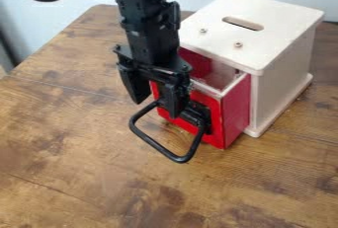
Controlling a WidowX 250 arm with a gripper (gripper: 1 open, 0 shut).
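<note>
A pale wooden box [280, 94] with a slot and two small knobs on top stands at the right of the table, with a red drawer [227, 114] at its front, open at the top. My black gripper [169, 99] is lowered at the drawer's front, at the base of a black loop handle that juts out low. Whether its fingers are open or shut around anything is hard to tell, as black parts overlap there.
The wooden table [73, 163] is clear at the left and front. A white wall is behind it, and a black cable hangs at the top left.
</note>
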